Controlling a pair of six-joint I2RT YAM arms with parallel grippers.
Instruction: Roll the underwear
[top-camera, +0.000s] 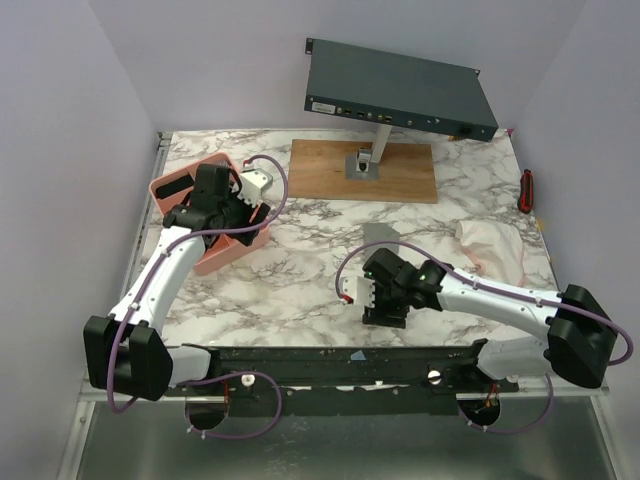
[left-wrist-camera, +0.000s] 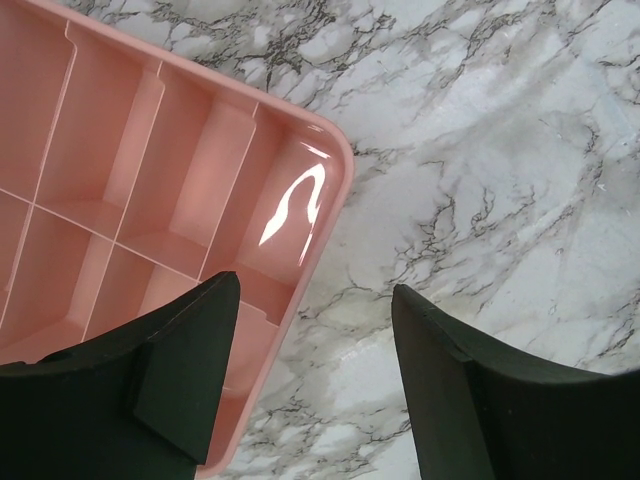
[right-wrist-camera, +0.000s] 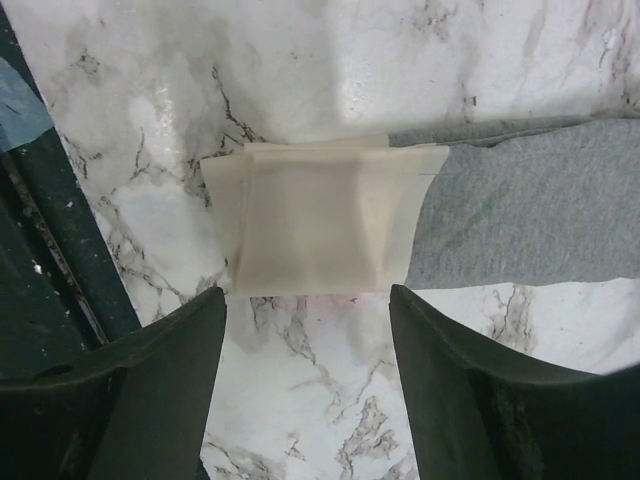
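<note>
Folded beige underwear (right-wrist-camera: 313, 220) lies flat on the marble in the right wrist view, overlapping one end of a grey cloth (right-wrist-camera: 530, 210). Just short of it and above the table, my right gripper stands open with nothing between its fingers; from the top its arm hides the beige piece. Part of the grey cloth (top-camera: 381, 233) shows behind that arm. My left gripper is open and empty over the right rim of the pink divided box (left-wrist-camera: 330, 140). Several bare compartments show there.
A whitish cloth (top-camera: 491, 247) lies at the table's right. The monitor stand sits on a wooden board (top-camera: 310, 169) at the back, with a red tool (top-camera: 526, 191) by the right edge. Marble between the box and the right arm is clear.
</note>
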